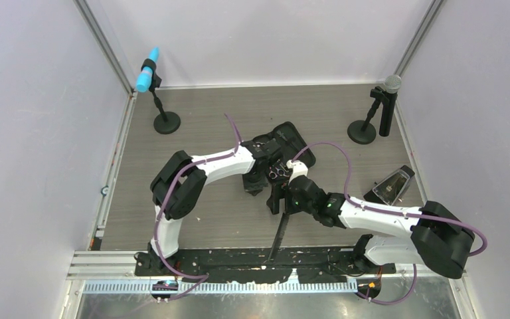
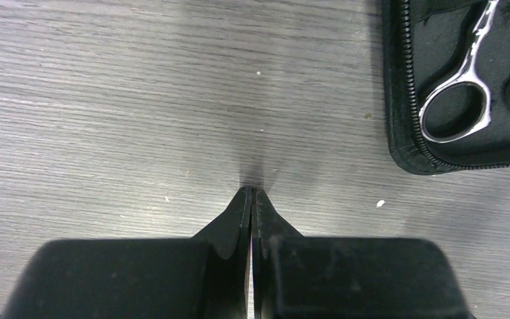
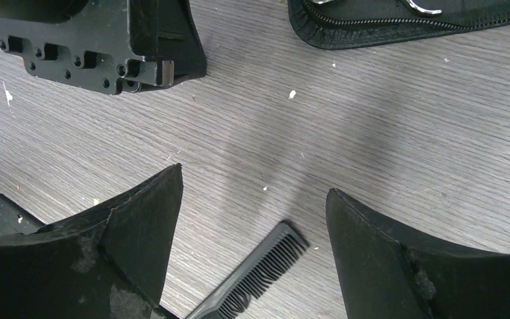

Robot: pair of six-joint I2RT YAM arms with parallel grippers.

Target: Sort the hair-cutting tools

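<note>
A black comb (image 1: pixel 278 232) lies on the table below the right gripper; in the right wrist view the comb (image 3: pixel 259 269) sits under and between the open fingers. A zippered black case (image 1: pixel 292 139) holds scissors (image 2: pixel 465 100) in the middle of the table, partly hidden by both arms. My left gripper is shut with nothing between its tips, over bare wood left of the case. My right gripper stands open and empty, with the left gripper at the upper left of its view.
A clear-topped black box (image 1: pixel 390 186) is at the right. Two stands, with a microphone (image 1: pixel 388 106) and a blue cylinder (image 1: pixel 147 73), stand at the back corners. The table's left side is clear.
</note>
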